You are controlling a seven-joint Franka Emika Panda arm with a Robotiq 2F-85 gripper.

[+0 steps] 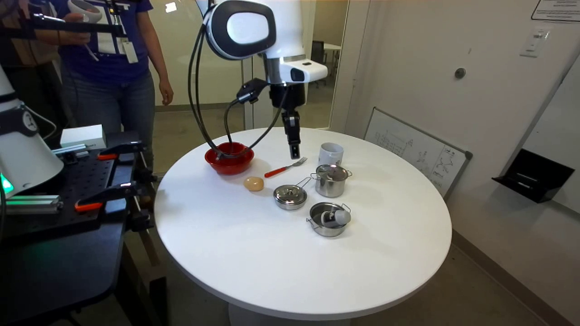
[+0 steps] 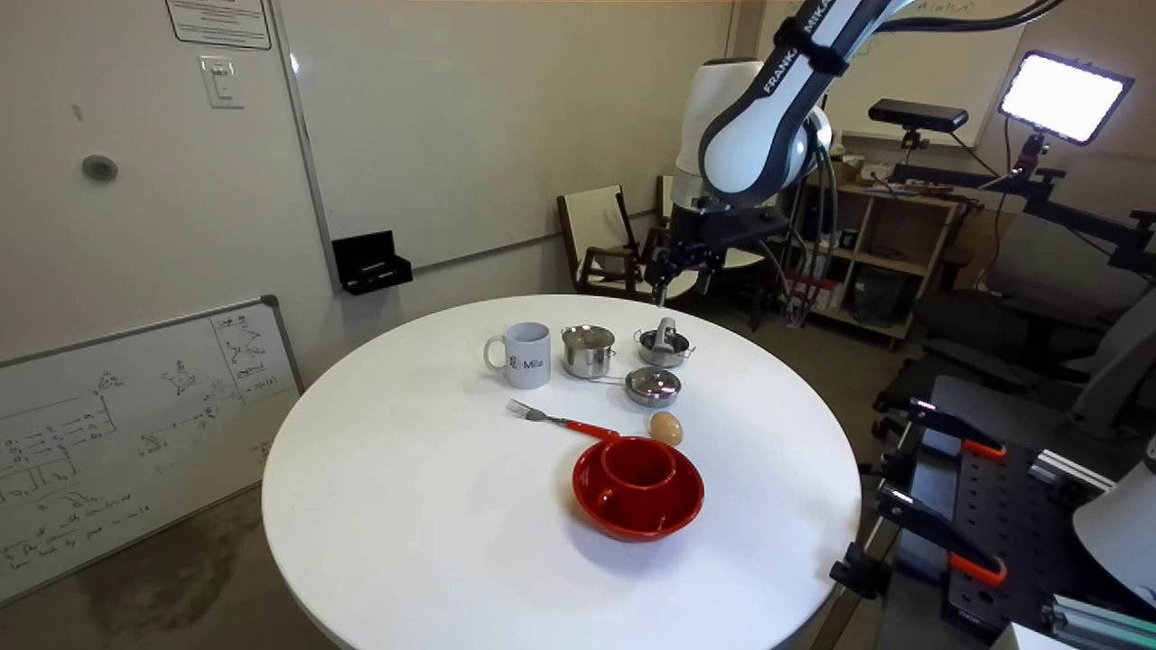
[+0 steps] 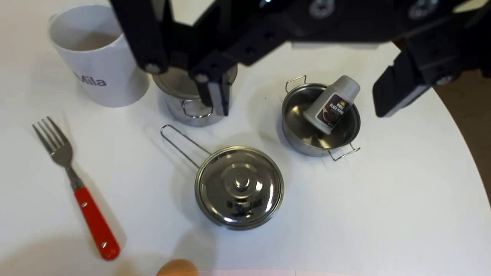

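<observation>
My gripper is open above the table, with air between its spread fingers. Beneath it in the wrist view, a grey pepper shaker (image 3: 332, 105) leans inside an uncovered steel pot (image 3: 294, 133). A lidded steel pan (image 3: 240, 188) with a wire handle sits nearby. Partly hidden behind one finger is a lidded steel pot (image 3: 193, 110). The white mug (image 3: 106, 73) stands upright beside that pot. A fork (image 3: 92, 216) with a red handle lies flat on the tabletop. In exterior view 1 the gripper (image 1: 294, 155) hangs well clear of the objects.
A red bowl (image 2: 688, 509) holds a red cup (image 2: 637, 464), with a brown egg (image 2: 666, 428) close by. The front of the round white table (image 1: 304, 271) is bare in exterior view 1. A person (image 1: 108, 81) stands behind the black bench (image 1: 65, 255).
</observation>
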